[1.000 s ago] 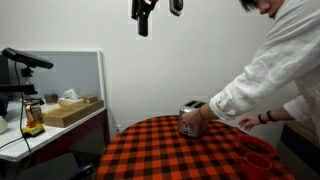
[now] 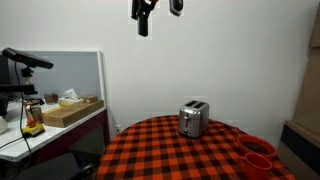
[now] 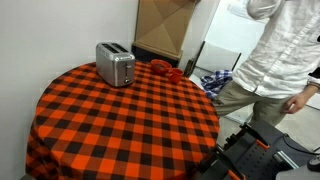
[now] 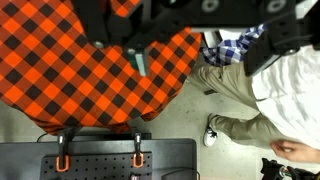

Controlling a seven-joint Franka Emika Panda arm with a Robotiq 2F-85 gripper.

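Note:
My gripper (image 2: 158,14) hangs high at the top of exterior view 1, well above the table, its two dark fingers spread apart with nothing visible between them. A silver two-slot toaster (image 2: 193,119) stands upright on the checked tablecloth, and its slots are empty as far as shows. Exterior view 2 has the same toaster (image 3: 115,64) near the table's far side. Two red containers (image 2: 257,145) sit close together at the right edge. The wrist view looks down at the checked cloth (image 4: 90,80), with the finger parts dark and blurred; the toaster cannot be made out there.
A person in a white shirt (image 3: 284,45) stands beside the table on the right of exterior view 2. A side desk (image 2: 60,125) with boxes and bottles is at the left. Most of the red and black tablecloth (image 3: 130,125) is clear.
The person, earlier leaning over the table with a hand at the toaster, has withdrawn from exterior view 1. The last visible hand at right is gone. Gripper and toaster look unmoved.

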